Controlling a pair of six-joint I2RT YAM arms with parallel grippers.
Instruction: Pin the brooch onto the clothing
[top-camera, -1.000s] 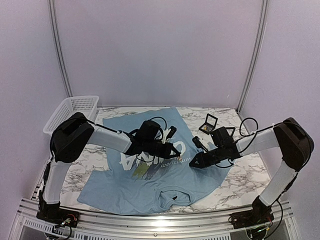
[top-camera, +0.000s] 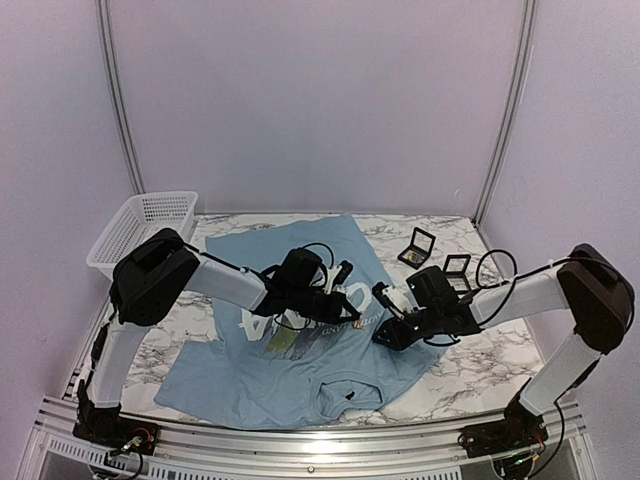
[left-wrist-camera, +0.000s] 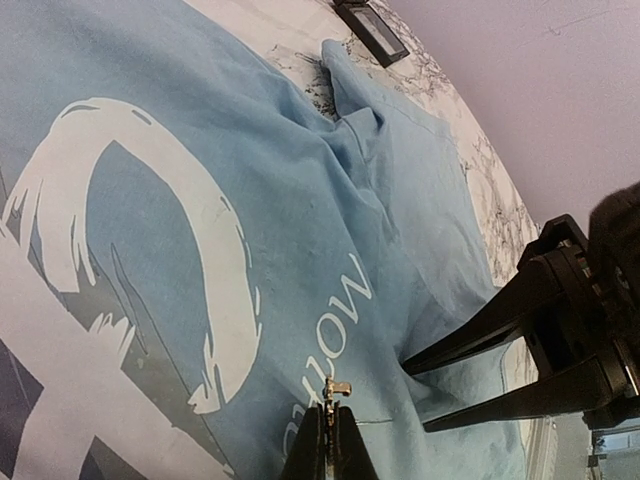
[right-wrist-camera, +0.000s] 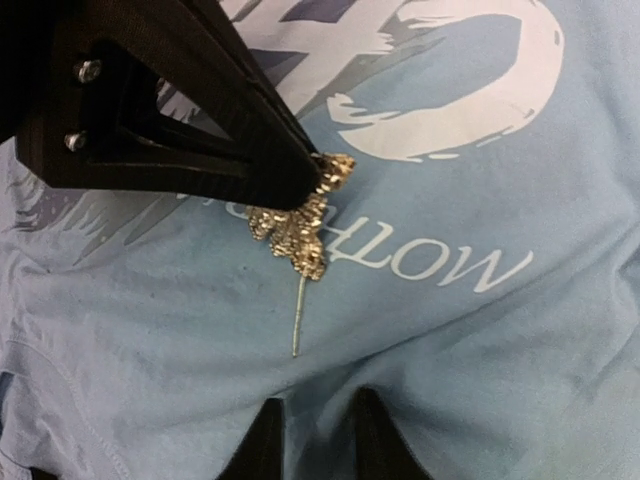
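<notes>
A light blue shirt with white lettering lies spread on the marble table. My left gripper is shut on a gold brooch, whose thin pin points out over the cloth, toward the shirt's front in the right wrist view. My right gripper stands open just right of the brooch, fingertips down at the wrinkled cloth; whether cloth lies between its tips is not clear.
Two small black cases lie open at the back right of the table. A white basket stands at the back left. Bare marble borders the shirt on the right.
My right gripper has moved left and toward the front of the table. The left gripper is slightly lower in the top view than it was a second ago, the brooch in it.
</notes>
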